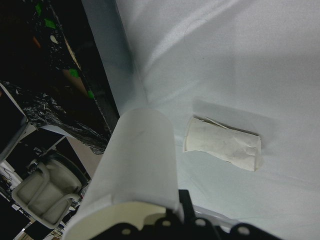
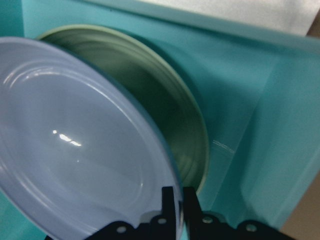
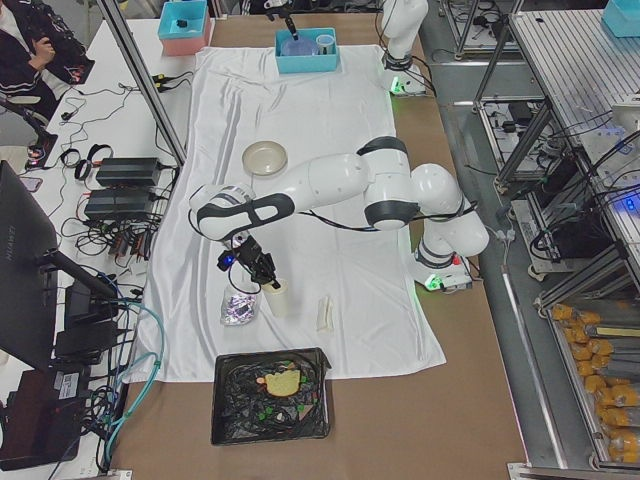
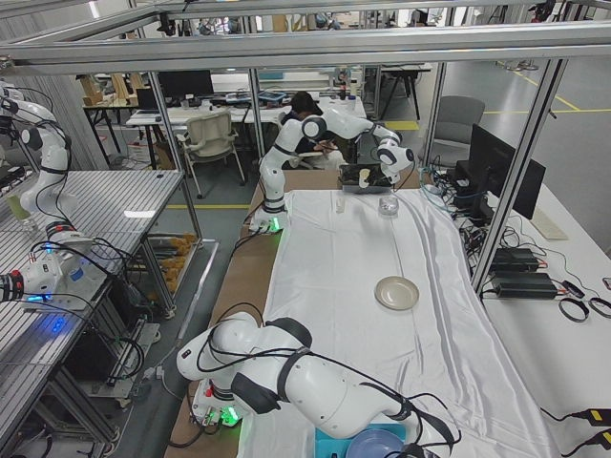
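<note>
My left gripper [image 3: 266,276] is shut on a white paper cup [image 1: 132,165], gripping its rim above the cloth. A folded white paper piece [image 1: 220,142] lies on the cloth beside it, and a crumpled silver wrapper [image 3: 238,308] is at the cup's left in the camera left view. My right gripper is at the rim of a light blue plate [image 2: 75,140], shut on it, over a green plate [image 2: 175,115] in a turquoise bin [image 2: 250,130].
A black-lined tray [image 3: 270,420] with scraps stands at the near end of the table. A beige plate [image 3: 264,158] lies mid-cloth. The cloth between is largely clear.
</note>
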